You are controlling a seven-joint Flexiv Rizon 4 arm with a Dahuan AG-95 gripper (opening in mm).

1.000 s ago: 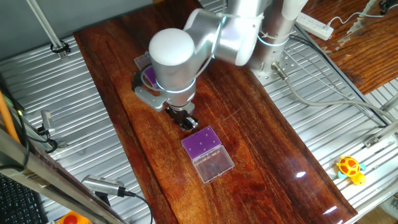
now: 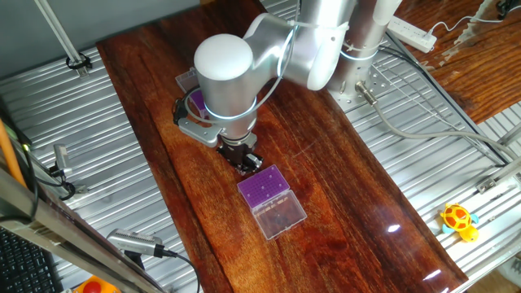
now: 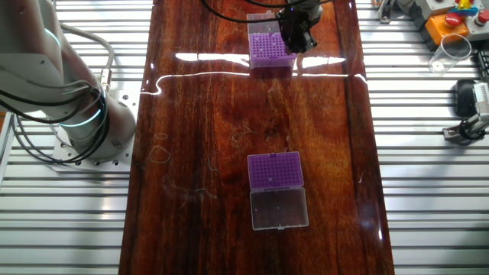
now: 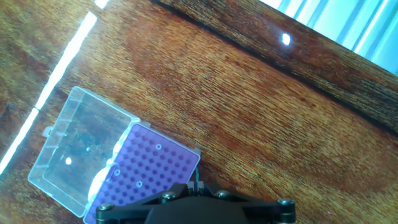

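Note:
A purple rack box (image 2: pixel 264 187) lies on the dark wooden board, its clear lid (image 2: pixel 279 215) folded open. Several small pale ring-like spots show in its grid of holes. My gripper (image 2: pixel 254 165) points down just beside the rack's edge; in the wrist view the gripper is at the rack's corner (image 4: pixel 163 158), fingertips close together. A thin greenish sliver (image 4: pixel 197 173) shows at the tips; whether it is held is unclear. In exterior view 2 the gripper (image 3: pixel 309 46) stands beside the same rack (image 3: pixel 271 49).
A second purple rack (image 3: pixel 275 170) with an open clear lid (image 3: pixel 280 209) lies further along the board, partly hidden behind the arm in exterior view 1. Bare wood separates the two boxes. A toy turtle (image 2: pixel 458 218) and a camera (image 2: pixel 137 243) stand off the board.
The arm has shifted very slightly over the last second, with the gripper moving a little down toward the rack's edge. Both boxes stay where they were.

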